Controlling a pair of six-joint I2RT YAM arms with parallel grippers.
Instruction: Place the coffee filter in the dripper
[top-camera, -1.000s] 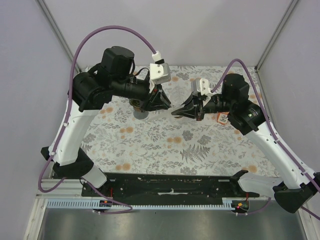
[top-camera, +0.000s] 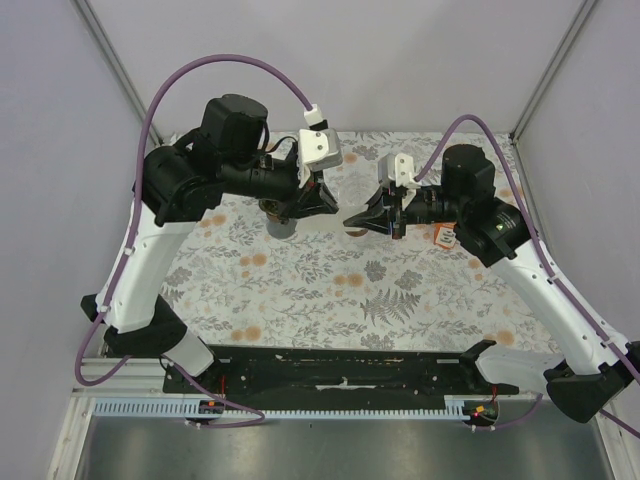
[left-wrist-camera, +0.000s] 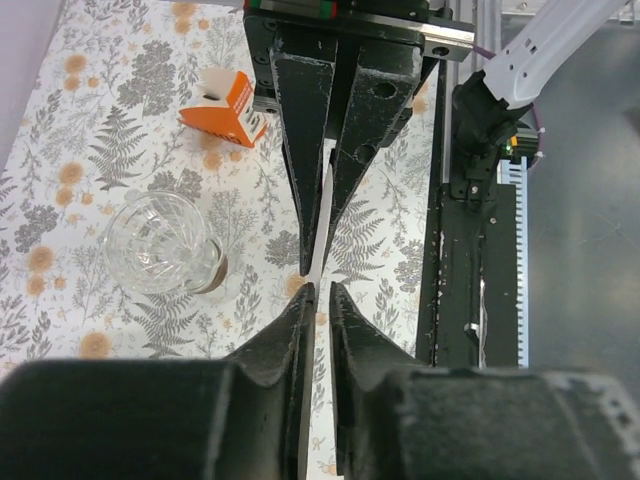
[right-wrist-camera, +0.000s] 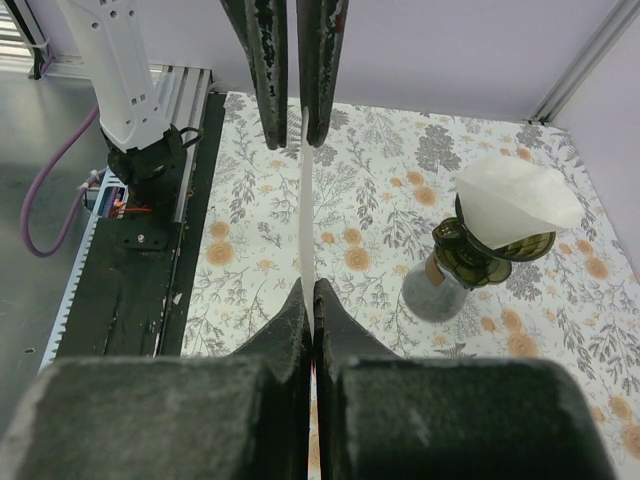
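A white paper filter (right-wrist-camera: 306, 220), seen edge-on, is held in my right gripper, which is shut on it. My left gripper faces it from the left, its fingertips at the filter's edge with a narrow gap between them. The dripper (right-wrist-camera: 470, 255), dark green, stands on a greyish jar behind the arms, with white paper (right-wrist-camera: 515, 200) in its top. In the top view the two grippers nearly meet over the middle of the table.
A clear glass (left-wrist-camera: 150, 250) stands beneath the grippers, with an orange-and-white carton (left-wrist-camera: 220, 108) toward the right side. The table's front (top-camera: 300, 310) is clear, bordered by a dark rail.
The filter strip between the grippers has shifted slightly in angle and shows more toward the left gripper. Both arms have moved only slightly.
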